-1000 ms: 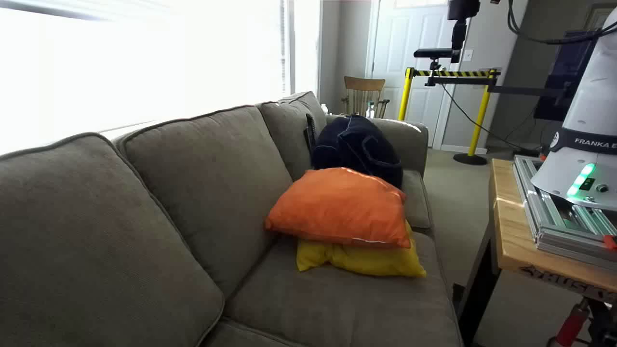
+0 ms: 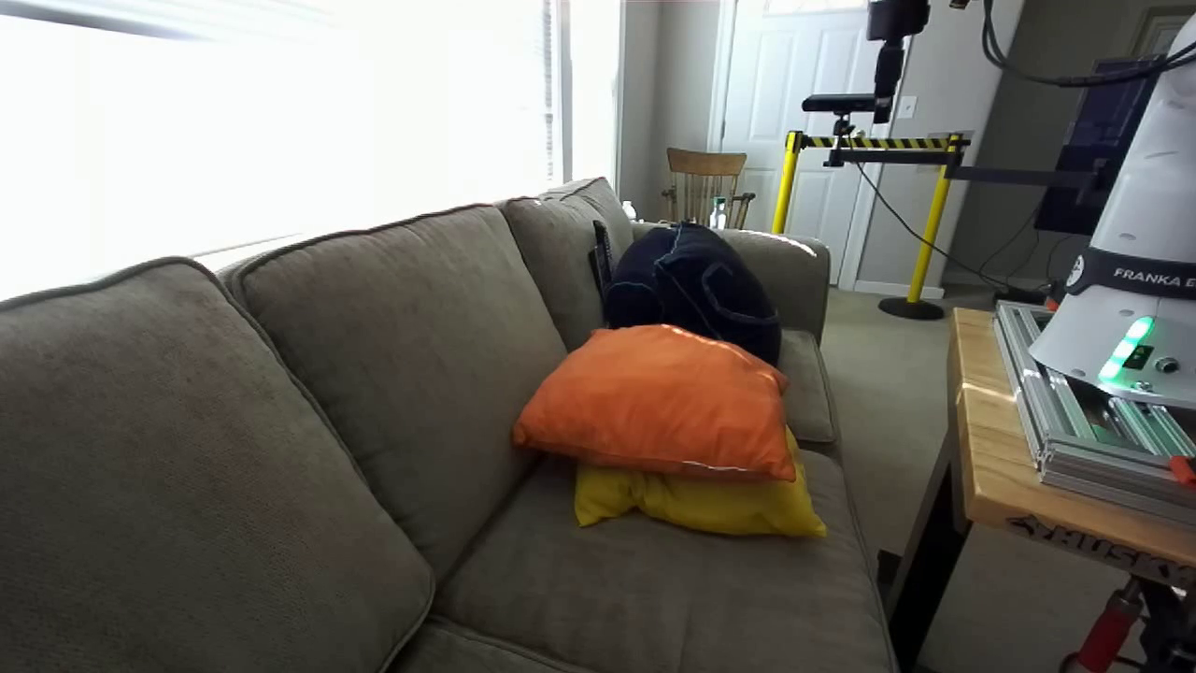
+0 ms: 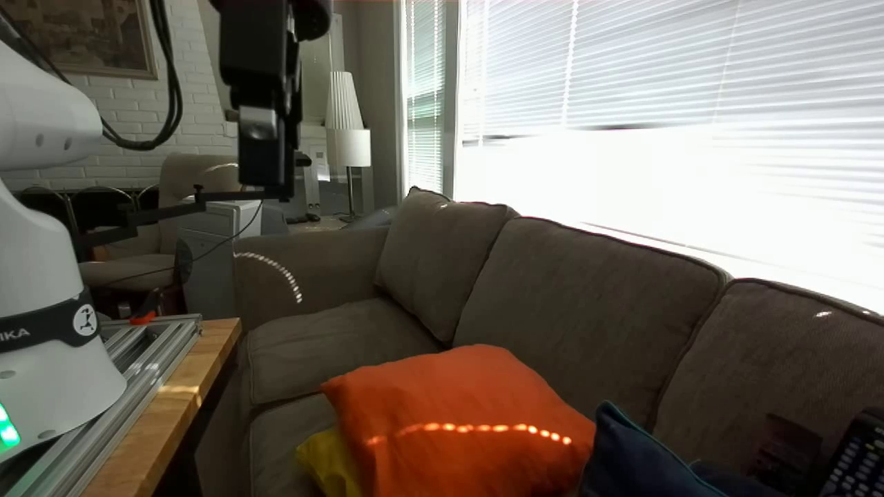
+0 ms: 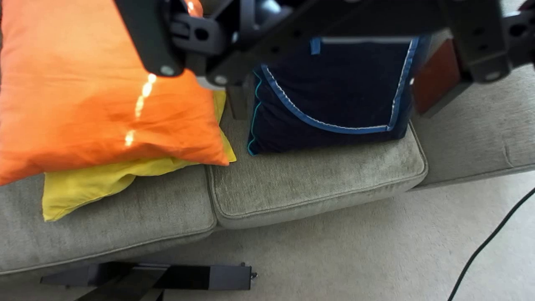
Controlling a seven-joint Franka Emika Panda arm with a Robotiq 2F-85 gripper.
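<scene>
In the wrist view my gripper stands open, one finger at each side and nothing held between them. Seen from exterior view 1, the gripper (image 2: pixel 885 99) hangs well above the couch seat, clear of the cushions. An orange pillow (image 2: pixel 662 398) lies on top of a yellow pillow (image 2: pixel 718 503), whose front part sticks out beneath. Behind these in that view rests a dark navy cushion or bundle (image 2: pixel 718 293); from the wrist camera, the navy item (image 4: pixel 341 105) with blue trim appears below the open fingers. A black remote (image 3: pixel 862 460) shows at the right edge of exterior view 2.
The grey couch (image 2: pixel 336 370) runs along a bright window. My arm's base stands on a wooden bench (image 2: pixel 992 449) beside it. Yellow barrier posts (image 2: pixel 931 230) and a camera bar (image 2: pixel 838 103) stand past the couch. The near seat is bare.
</scene>
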